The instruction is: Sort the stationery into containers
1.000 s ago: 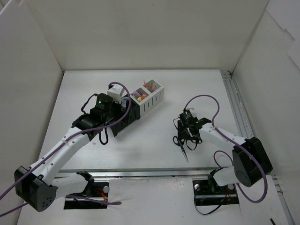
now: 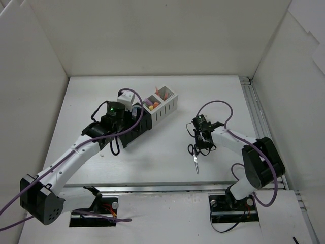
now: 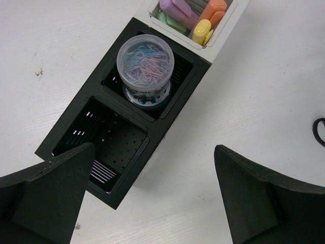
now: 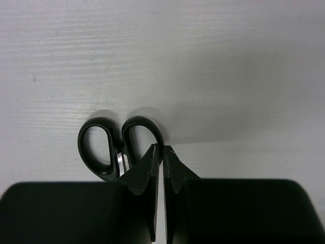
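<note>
Black-handled scissors (image 2: 195, 160) lie on the table, blades toward the front edge. My right gripper is shut at the right handle loop; whether the loop is between its fingers is unclear. My left gripper stands open above the black two-compartment holder (image 3: 167, 117). The rear compartment holds a clear round tub of paper clips (image 3: 144, 63); the front one is empty.
A white holder (image 2: 165, 109) with highlighters and other coloured items adjoins the black one. The table (image 2: 157, 162) is clear in front of the holders and at the back left.
The right arm has shifted slightly up and left in the top view, and the scissors have turned slightly. The left arm has moved a little rightward.
</note>
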